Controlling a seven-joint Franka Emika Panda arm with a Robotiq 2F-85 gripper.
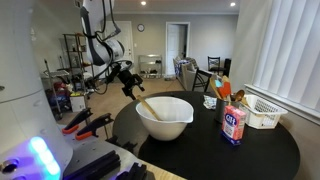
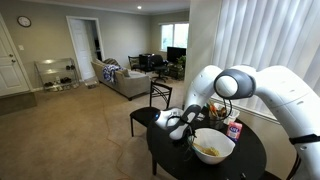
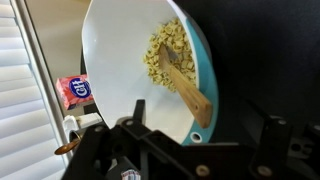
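Observation:
A white bowl (image 1: 165,118) stands on the black round table, with pale grainy bits (image 3: 170,60) lying in its bottom in the wrist view. A wooden utensil (image 3: 186,85) leans inside, its lower end in the bits and its handle end over the rim. My gripper is open, its two dark fingers wide apart. The handle end appears between them in the wrist view, apart from both. In the first exterior view the gripper (image 1: 138,82) hangs at the bowl's left side, above the handle.
A red and blue carton (image 1: 234,122) stands right of the bowl. Behind it are a holder with several utensils (image 1: 224,90) and a white basket (image 1: 262,113). Bare tabletop (image 1: 205,155) lies in front of the carton.

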